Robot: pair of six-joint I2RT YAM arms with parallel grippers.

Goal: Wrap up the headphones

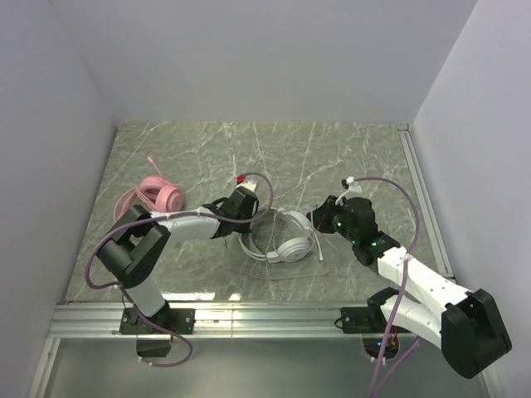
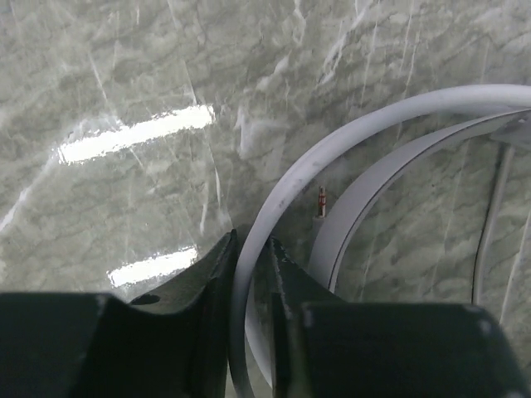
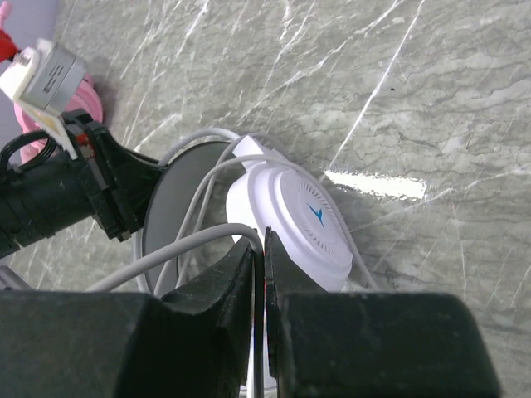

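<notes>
The white headphones (image 1: 294, 249) lie mid-table, their headband forming a ring on the left, with thin cable around them. My left gripper (image 1: 248, 230) is at the ring's left edge. In the left wrist view, its fingers (image 2: 286, 290) stand open on either side of the white headband (image 2: 286, 181); a cable plug (image 2: 322, 201) shows inside the arc. Right of the earcups is my right gripper (image 1: 317, 220). A strand of cable (image 3: 191, 243) bends over between its close-set fingers (image 3: 286, 274); how firmly they grip is unclear. One earcup (image 3: 303, 215) sits just beyond.
Pink headphones (image 1: 164, 197) with a coiled cable lie at the left of the marble table. Free room remains at the back and right. The two grippers are close together, with the ring between them.
</notes>
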